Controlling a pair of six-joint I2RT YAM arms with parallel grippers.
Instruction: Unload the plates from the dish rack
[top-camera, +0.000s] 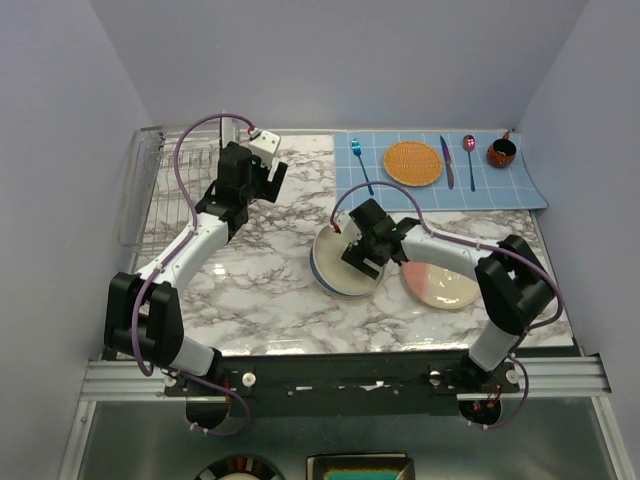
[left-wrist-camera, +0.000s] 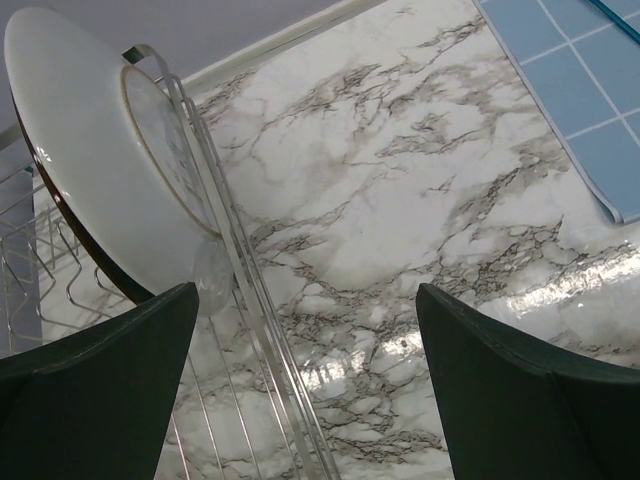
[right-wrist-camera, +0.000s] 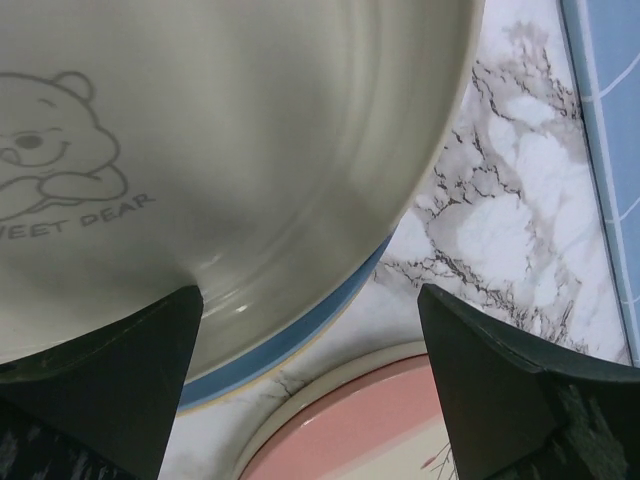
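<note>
A white plate (left-wrist-camera: 90, 130) stands upright in the dish rack (left-wrist-camera: 270, 350) in the left wrist view. My left gripper (top-camera: 273, 182) is open beside the rack's right edge, clear of that plate. A cream plate (right-wrist-camera: 250, 130) with a bear drawing rests over a blue-rimmed plate (right-wrist-camera: 295, 335). Whether the cream one lies level is unclear. My right gripper (top-camera: 365, 262), also open, is over this pair. In the right wrist view, one fingertip (right-wrist-camera: 180, 325) overlaps the cream plate, the other is outside its rim. A pink-and-cream plate (top-camera: 447, 287) lies just to the right.
Behind the plates, a blue mat (top-camera: 375, 143) carries a woven coaster (top-camera: 412, 163), fork, knife (top-camera: 447, 165), spoon (top-camera: 470, 165) and brown mug (top-camera: 501, 152). Bare marble (top-camera: 265, 290) lies between rack and stacked plates.
</note>
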